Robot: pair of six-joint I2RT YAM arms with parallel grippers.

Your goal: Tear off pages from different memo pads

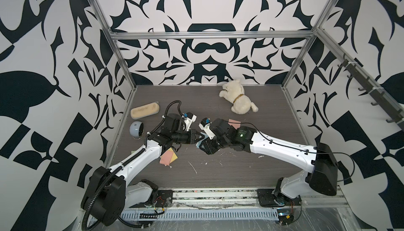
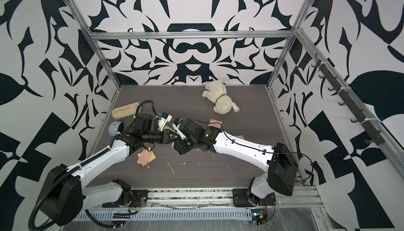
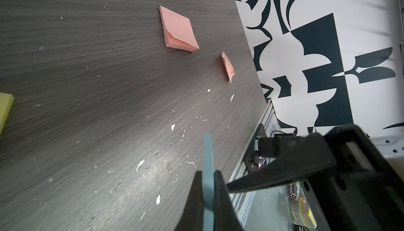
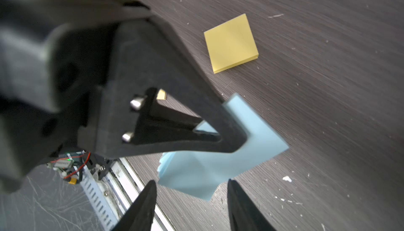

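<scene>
A light blue memo pad [image 4: 252, 146] hangs in the air where the two grippers meet at mid-table. My left gripper is shut on it; in the left wrist view it shows edge-on between the fingertips. My right gripper [image 1: 206, 144] is beside it; in the right wrist view its fingers stand apart below the blue paper, while the left gripper's black fingers cross the pad. A pink pad [image 3: 178, 28] and a loose pink sheet [image 3: 227, 66] lie on the table. A yellow pad [image 4: 231, 41] lies below the grippers, and pink and yellow sheets [image 1: 166, 157] lie front left.
A white plush dog [image 1: 237, 98] lies at the back right. A tan oblong object [image 1: 144, 110] and a grey round object [image 1: 136, 127] sit at the left. The front right of the table [image 1: 265, 167] is mostly clear apart from small scraps.
</scene>
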